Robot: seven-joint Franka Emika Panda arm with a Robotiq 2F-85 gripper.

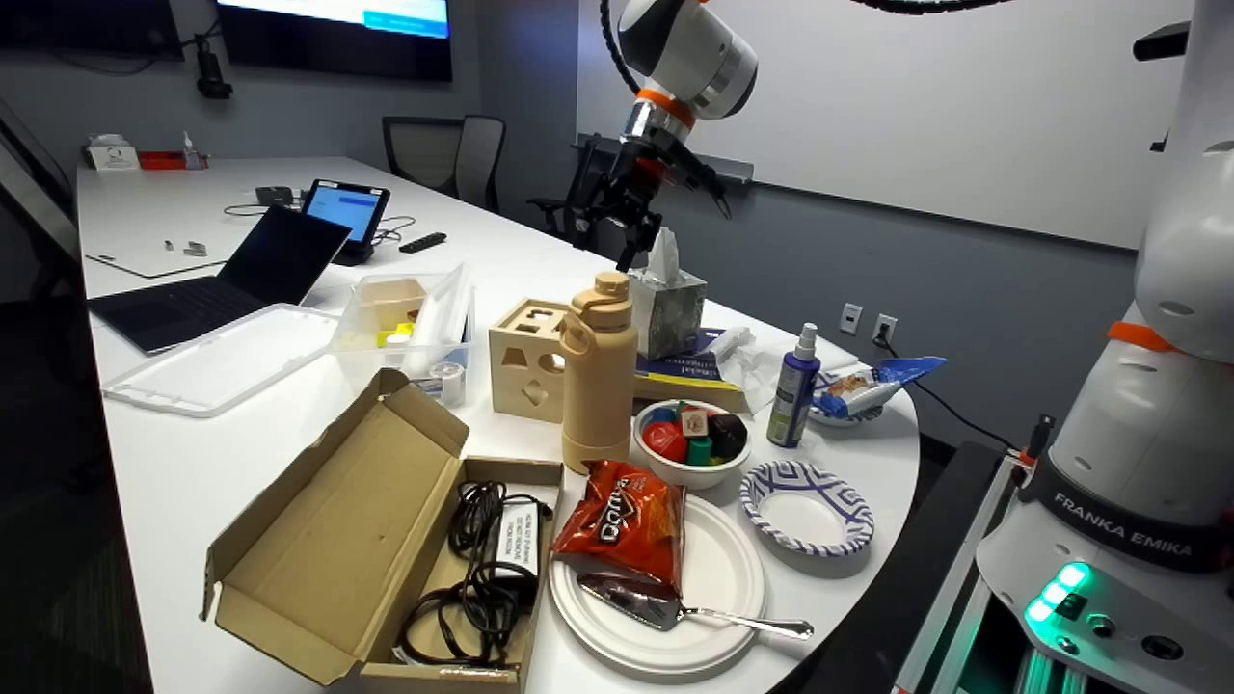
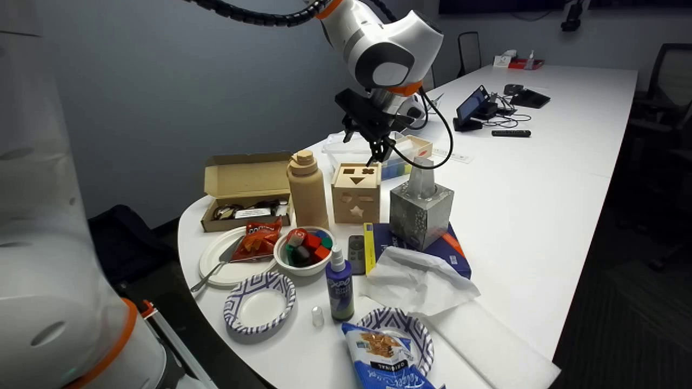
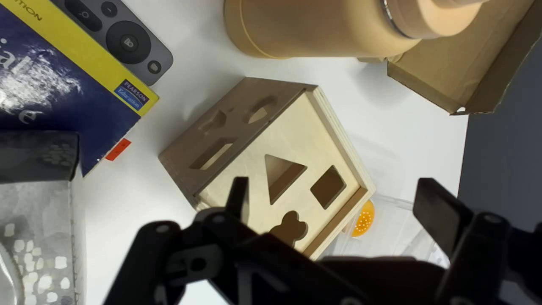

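My gripper is open, its two fingers wide apart and nothing between them. In exterior view 2 the gripper [image 2: 358,150] hangs in the air above and behind the wooden shape-sorter box. That box [image 3: 284,167] stands on the table, its top cut with a triangle, a diamond and a rounded hole; the fingers partly cover its near end in the wrist view. A white bowl [image 2: 283,262] of coloured blocks [image 2: 310,245] sits in front of the box. The tan bottle [image 2: 308,194] stands upright beside the box.
A tissue box [image 2: 421,214] rests on a blue book [image 2: 383,241], with a remote [image 2: 356,253] alongside. Nearby are an open cardboard box [image 1: 335,509] with cables, a chip bag [image 1: 625,520] on a plate, a spray bottle [image 1: 793,393] and a clear bin [image 1: 359,335].
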